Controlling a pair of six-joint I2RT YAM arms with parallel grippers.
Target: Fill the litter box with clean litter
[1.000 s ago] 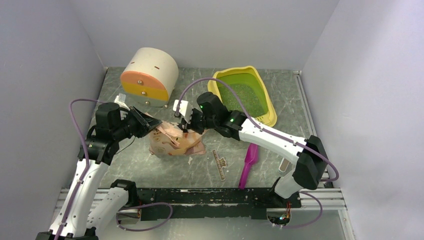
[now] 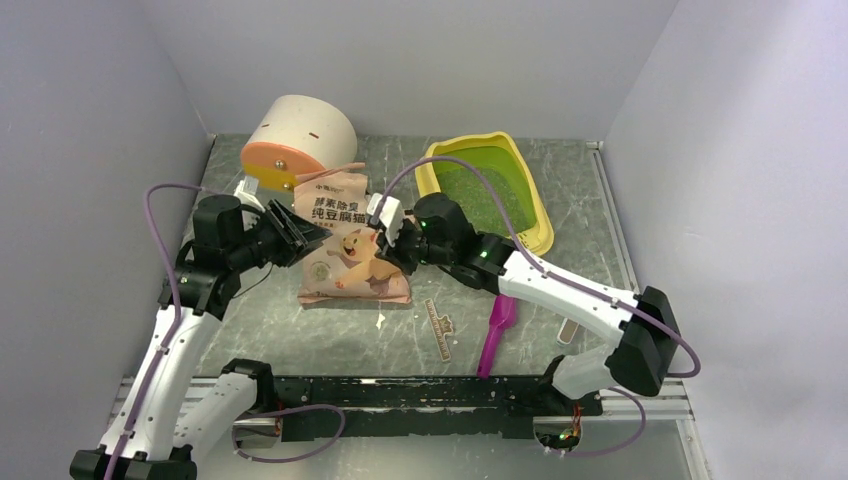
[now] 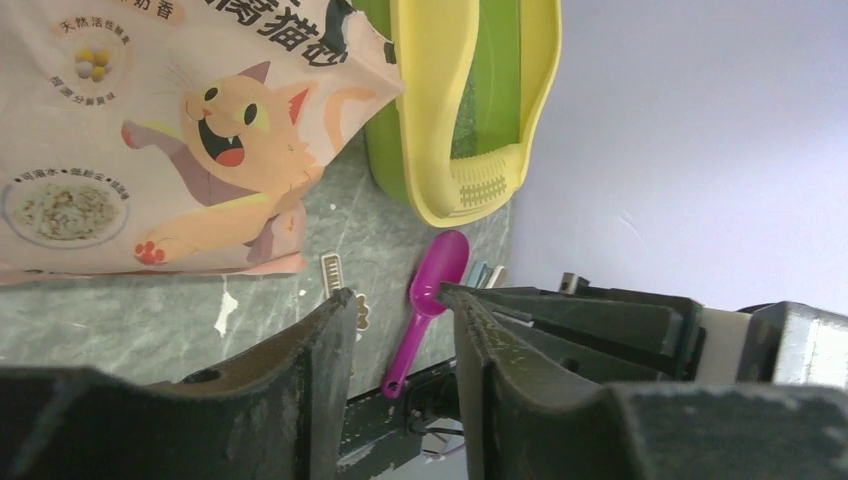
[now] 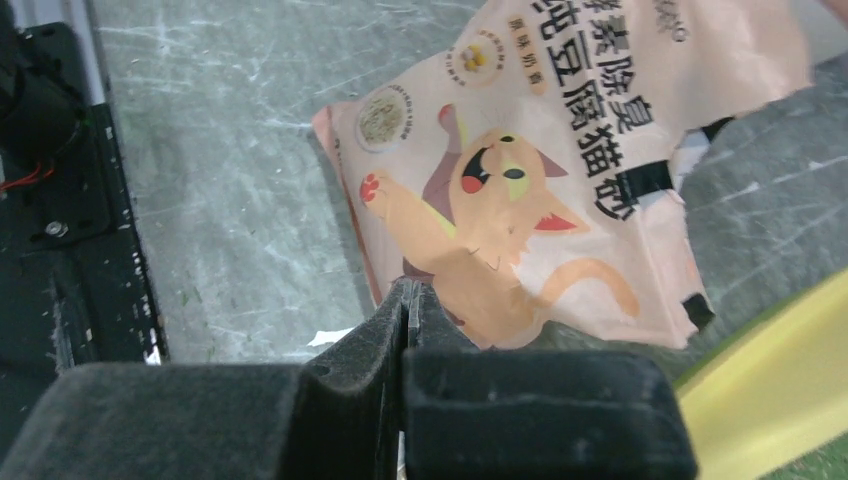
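Note:
A pink litter bag (image 2: 350,270) with a cartoon cat lies flattened in the middle of the table, its top toward the back. My left gripper hangs above the bag's left side, part open with nothing between its fingers. My right gripper is over the bag's right side, shut, with nothing showing between its fingers. The yellow litter box (image 2: 540,210), green inside, stands at the back right; the right wrist view shows its rim (image 4: 760,380) at lower right. A purple scoop (image 2: 500,325) lies front right of the bag.
A white cabinet (image 2: 305,130) with coloured drawers stands at the back left, behind the bag. A flat cut-out sign (image 2: 440,330) lies in front of the bag. Walls close in the table on three sides. The front left of the table is clear.
The bag's top, earlier bunched between the grippers, now lies spread back toward the cabinet with its print showing. Both grippers are apart from it, and the right has moved slightly rightward.

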